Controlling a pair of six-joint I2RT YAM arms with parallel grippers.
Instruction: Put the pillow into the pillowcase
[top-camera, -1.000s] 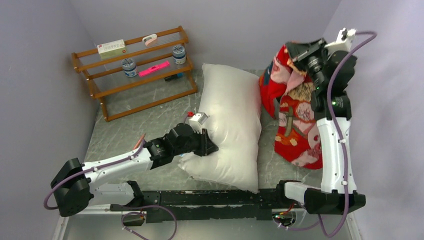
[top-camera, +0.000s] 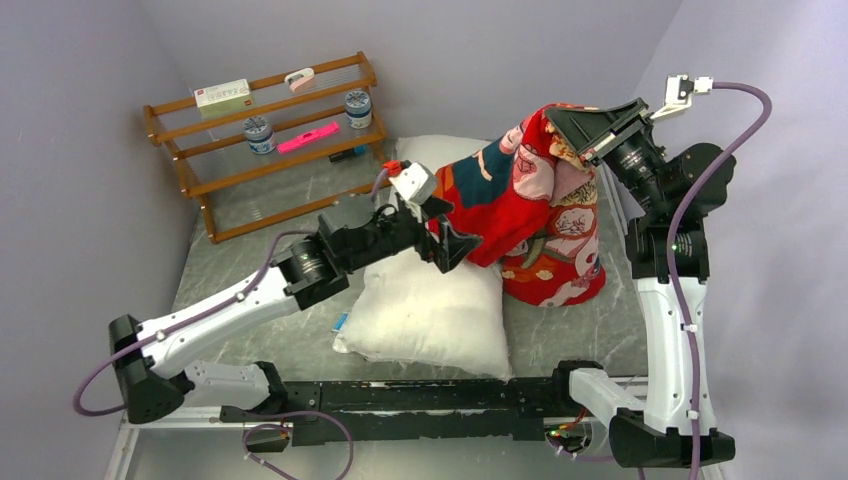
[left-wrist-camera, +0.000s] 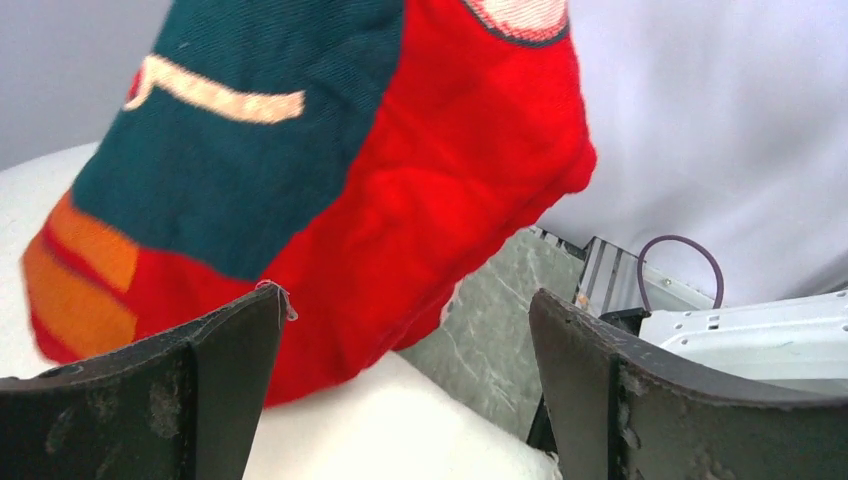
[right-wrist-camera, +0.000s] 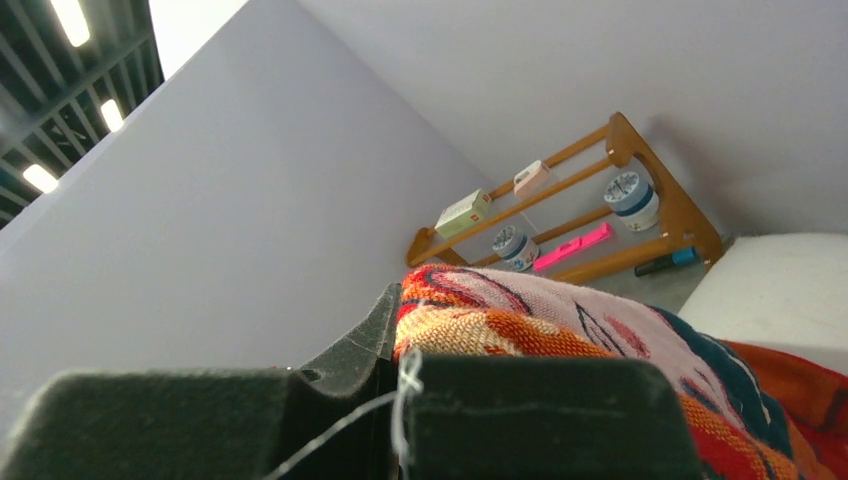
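Observation:
The white pillow (top-camera: 430, 310) lies flat in the middle of the floor, its upper part covered by the red patterned pillowcase (top-camera: 500, 195). High at the right, my right gripper (top-camera: 585, 140) is shut on the pillowcase, which hangs down from it and drapes leftward over the pillow. In the right wrist view the pillowcase (right-wrist-camera: 560, 320) rises from the closed fingers. My left gripper (top-camera: 455, 250) is over the pillow at the pillowcase's lower left edge. Its fingers (left-wrist-camera: 590, 400) are spread in the left wrist view, with the red cloth (left-wrist-camera: 330, 290) beyond them.
A wooden rack (top-camera: 270, 140) stands at the back left, holding a box (top-camera: 223, 97), jars and a pink item (top-camera: 308, 138). Bare grey floor (top-camera: 250, 330) shows left of the pillow. A wall is close on the right.
The pillowcase has swung left from beside the pillow to over its upper part. My left gripper has come off the pillow's left side, opened, and moved up and right to the cloth.

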